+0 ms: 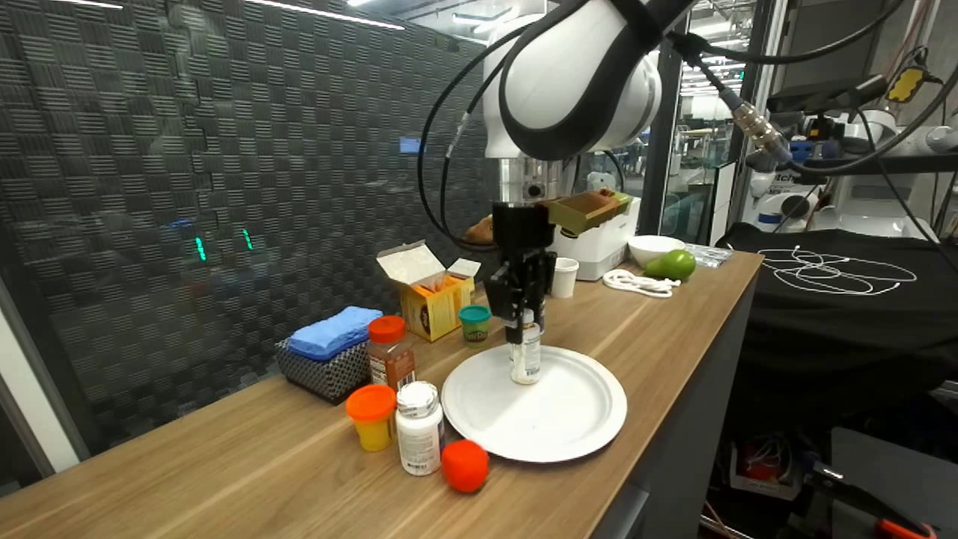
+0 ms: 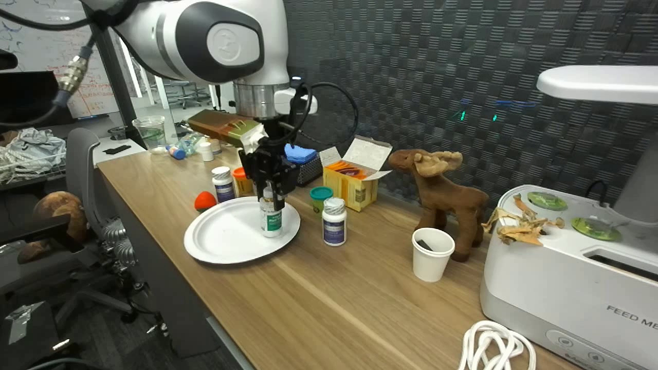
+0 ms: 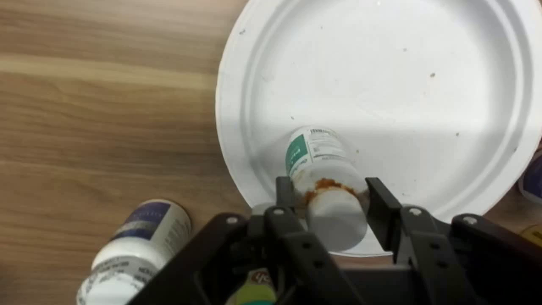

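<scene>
A white bottle with a green label point(image 2: 271, 220) is upright over the far part of the white plate point(image 1: 557, 422). In the wrist view the bottle point(image 3: 325, 157) has a reddish-brown smear just below its white cap. My gripper is shut on its upper end, one finger point(image 3: 383, 208) on either side. The bottle's base is at the plate's surface or very close to it; whether it bears on the plate I cannot tell. Otherwise the plate point(image 2: 216, 237) is empty apart from specks.
Behind the plate stand another white bottle point(image 2: 334, 223), a green-lidded tub point(image 2: 321, 197) and a yellow box point(image 1: 437, 305). A white bottle point(image 1: 419, 431), an orange-lidded tub point(image 1: 373, 418) and a red ball point(image 1: 465, 466) crowd its near left. Open wood lies toward the paper cup point(image 2: 432, 256).
</scene>
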